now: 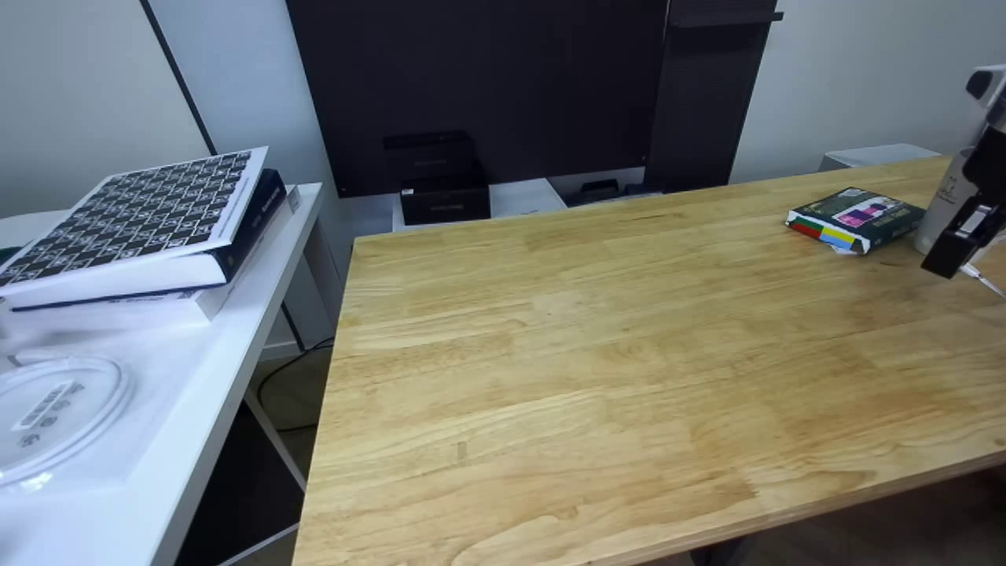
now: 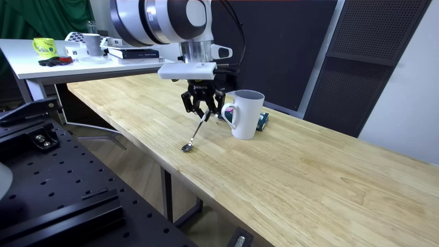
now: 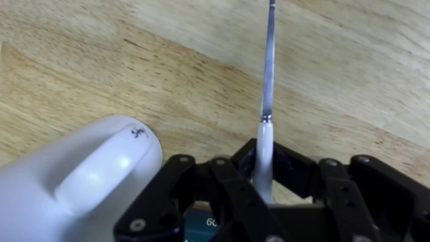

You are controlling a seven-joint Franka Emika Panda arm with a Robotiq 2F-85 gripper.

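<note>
A spoon with a white handle (image 3: 264,157) and a metal shaft (image 3: 268,68) is pinched near its handle end by my gripper (image 2: 204,117), which is shut on it. In exterior view 2 the spoon slants down toward the front, its bowl (image 2: 187,146) low over the table or touching it; I cannot tell which. Just right of the gripper there, a tall white mug (image 2: 248,117) stands upright with its handle toward the fingers. The mug (image 3: 36,193) fills the lower left of the wrist view. At exterior view 1's right edge the fingers (image 1: 952,250) partly cover it.
A dark green box (image 1: 856,218) lies flat beside the mug. Most of the wooden table (image 1: 613,377) is bare. A white side table (image 2: 49,70) carries a yellow mug (image 2: 45,47), a grey cup (image 2: 93,44) and books (image 1: 141,226).
</note>
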